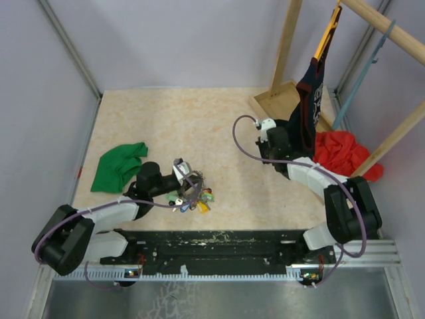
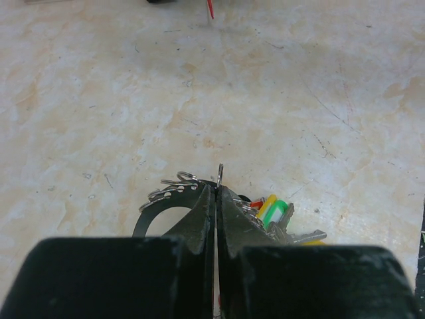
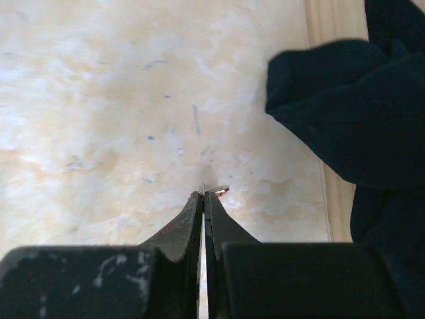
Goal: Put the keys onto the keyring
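The bunch of keys and coloured tags (image 1: 202, 203) hangs from my left gripper (image 1: 192, 181) above the table; in the left wrist view it shows as a dark loop with metal rings (image 2: 159, 196), coloured fobs and keys (image 2: 302, 238). My left gripper is shut at its top, a thin upright metal piece at its tips, possibly held or just behind them. My right gripper (image 1: 262, 149) hovers over bare table at the right; in the right wrist view its fingertips (image 3: 204, 196) are shut, with a small thin metal piece at them.
A green cloth (image 1: 116, 166) lies at the left. At the right stand a wooden tray and frame (image 1: 282, 103) with dark fabric (image 3: 332, 100) hanging, and a red cloth (image 1: 345, 149). The middle of the table is clear.
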